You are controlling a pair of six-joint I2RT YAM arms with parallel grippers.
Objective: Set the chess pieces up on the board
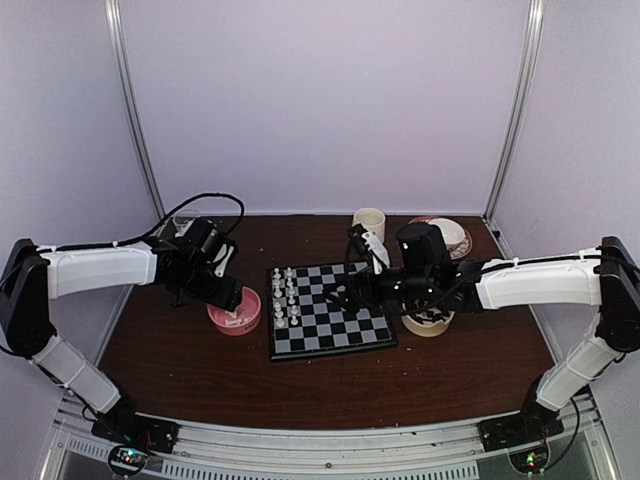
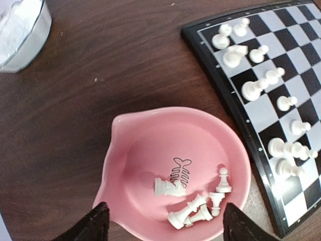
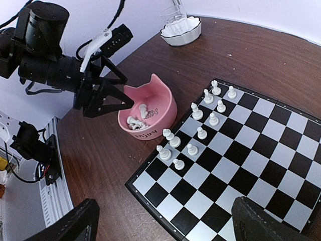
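Note:
White chess pieces stand in rows along the left side of the checkered board (image 1: 330, 340), including a tall piece (image 3: 173, 140) and a small pawn (image 3: 178, 163). Several more white pieces lie in the pink bowl (image 2: 145, 140), among them a knight (image 2: 168, 188). My left gripper is over the bowl, its fingers apart at the bottom edge of the left wrist view, with nothing seen held. My right gripper is open above the board's right part, nothing between its fingers.
A white bowl (image 3: 180, 35) stands at the back left. A mug (image 1: 369, 217), a plate stack (image 1: 447, 230) and a cream bowl (image 1: 430, 325), partly hidden by my right arm, are on the right. The front of the table is clear.

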